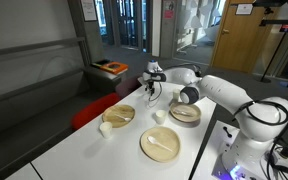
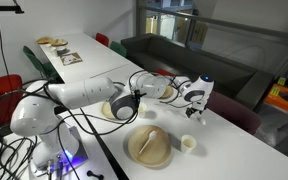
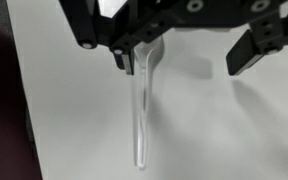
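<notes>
A clear plastic spoon (image 3: pixel 142 120) lies on the white table in the wrist view, its handle pointing toward the bottom of the picture. The gripper is open over it, and the spoon is much closer to the left finger than to the right finger (image 3: pixel 246 52). Nothing is clamped. In exterior view 1 the gripper (image 1: pixel 150 88) is low over the far part of the table. Exterior view 2 has the gripper (image 2: pixel 193 108) near the table's sofa-side edge; the spoon is too small to make out clearly there.
A tan plate (image 1: pixel 112 120) holding a light utensil has a pale cup (image 1: pixel 106 129) beside it. Closer stands another plate (image 1: pixel 167 153) with a white spoon on it. A third plate (image 1: pixel 187 118) and a cup (image 1: pixel 160 117) sit under or near the arm. The table's left foreground is bare.
</notes>
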